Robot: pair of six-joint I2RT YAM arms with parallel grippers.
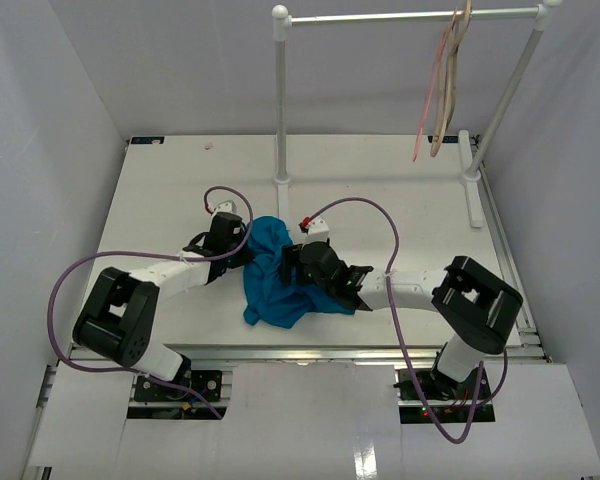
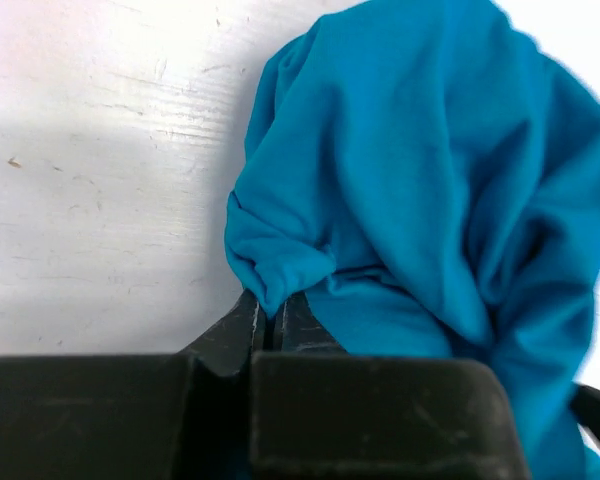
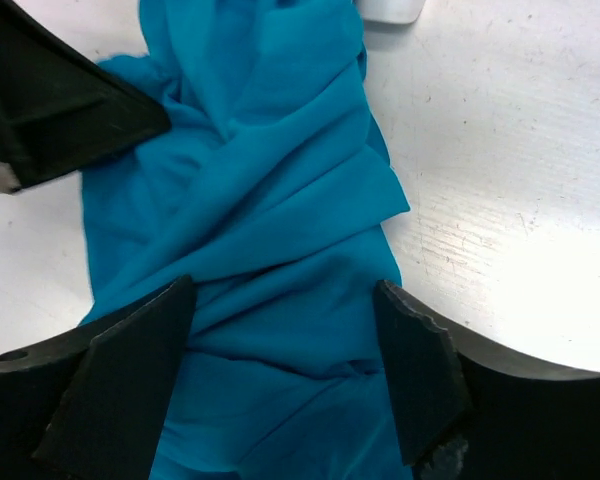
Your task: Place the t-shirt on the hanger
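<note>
A crumpled blue T-shirt (image 1: 272,300) lies on the white board between my grippers. My left gripper (image 1: 242,255) is at its left edge; in the left wrist view its fingertips (image 2: 300,325) are shut on a gathered fold of the cloth. My right gripper stands open over the shirt, its two fingers either side of the folds. Several hangers (image 1: 445,85), pink and wooden, hang on the white rail (image 1: 380,18) at the back right.
The rack's posts (image 1: 281,110) and feet (image 1: 473,200) stand at the back middle and right. The board (image 1: 165,190) is bare at the back left and to the right of the shirt.
</note>
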